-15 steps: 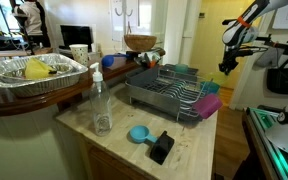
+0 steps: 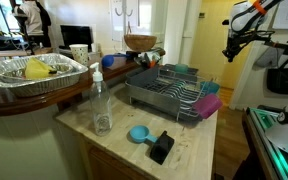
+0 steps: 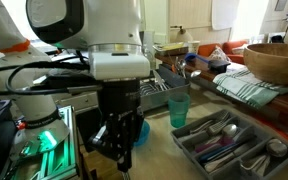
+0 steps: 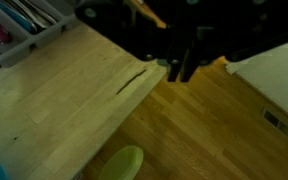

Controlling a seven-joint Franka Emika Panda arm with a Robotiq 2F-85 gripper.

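My gripper (image 3: 125, 160) is black and points down past the counter's edge in exterior view 2. In exterior view 1 it hangs at the upper right (image 2: 230, 54), clear of the dish rack. Its dark fingers (image 4: 187, 70) sit close together in the wrist view, over the wood floor and counter edge. They look shut; whatever lies between them is too dark to make out. A grey utensil tray (image 3: 198, 140) holds several pieces of cutlery. Near it stands a teal cup (image 3: 179, 110).
A grey dish rack (image 2: 156, 93) with a pink cup (image 2: 208, 105) stands on the counter. A clear bottle (image 2: 101, 108) is left of it, and a blue scoop (image 2: 140, 134) and a black object (image 2: 161, 148) are in front of it. On the floor side, a yellow-green oval item (image 4: 123, 163) shows.
My gripper has moved up and slightly right in exterior view 1, with the arm lifting. The things on the counter have stayed put.
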